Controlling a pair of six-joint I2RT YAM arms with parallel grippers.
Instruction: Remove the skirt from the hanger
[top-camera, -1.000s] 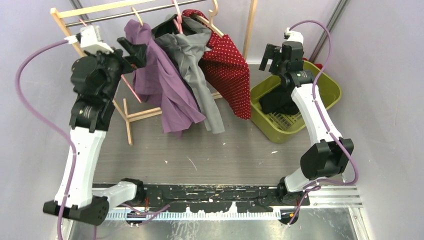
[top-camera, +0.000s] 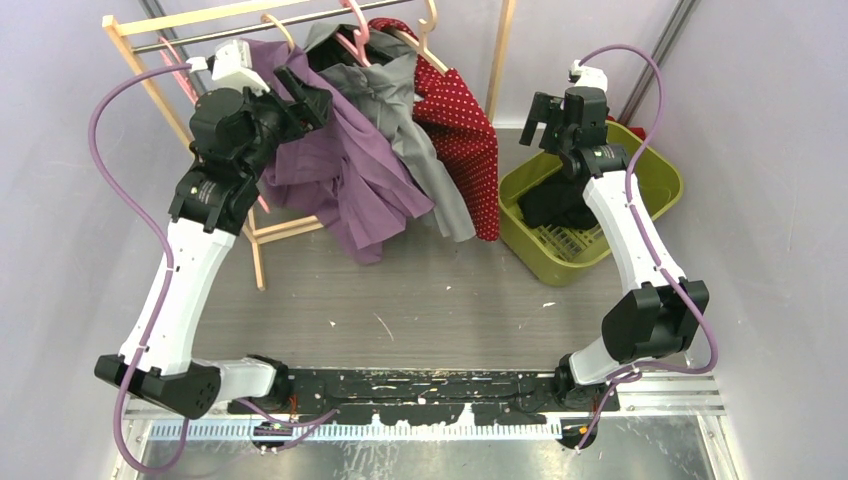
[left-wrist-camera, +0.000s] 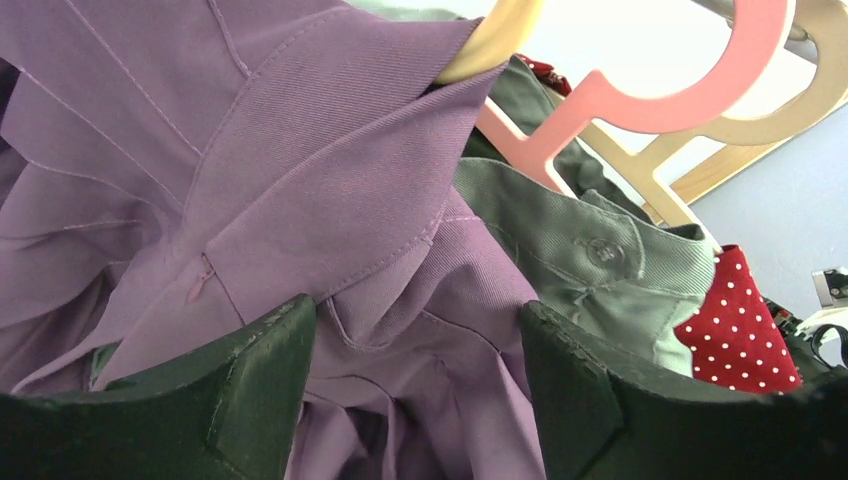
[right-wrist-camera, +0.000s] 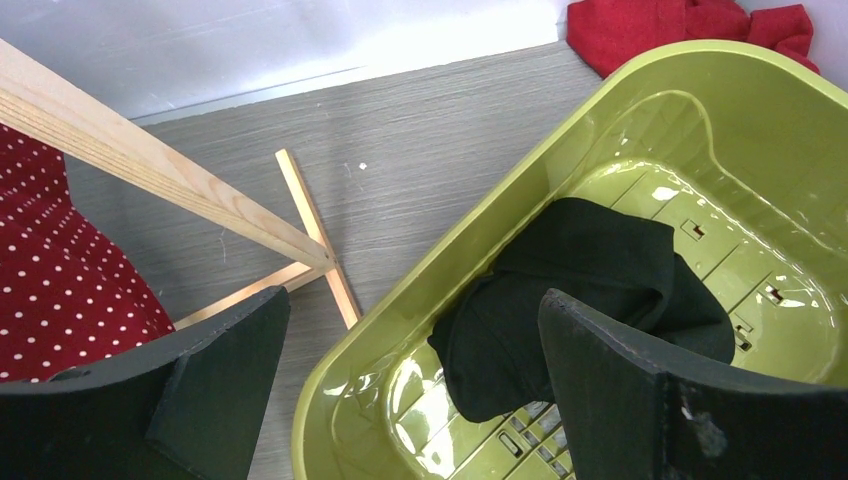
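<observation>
Purple cloth, a skirt by its look (top-camera: 350, 175), hangs from a pale wooden hanger (top-camera: 279, 30) on the rack's rail. In the left wrist view its folds (left-wrist-camera: 330, 190) fill the middle, bunched around the yellowish hanger end. My left gripper (top-camera: 310, 100) is at the skirt's upper part, its fingers (left-wrist-camera: 265, 390) part open with purple folds lying between and beyond them; no firm hold shows. Grey-green trousers (top-camera: 400, 130) and a red dotted garment (top-camera: 460, 140) hang to the right. Over the green basket's left side my right gripper (top-camera: 540, 120) stands open, nothing between its fingers.
A black cloth (right-wrist-camera: 600, 290) lies inside the green basket (right-wrist-camera: 480, 225). Behind the basket is some red cloth (right-wrist-camera: 660, 30). A wooden rack post (top-camera: 502, 60) rises between the dotted garment and the basket. Floor in front of the rack is clear.
My left gripper has moved right into the purple skirt, whose cloth is now pushed and bunched to the right. The grey trousers swung right too. The right arm has barely moved.
</observation>
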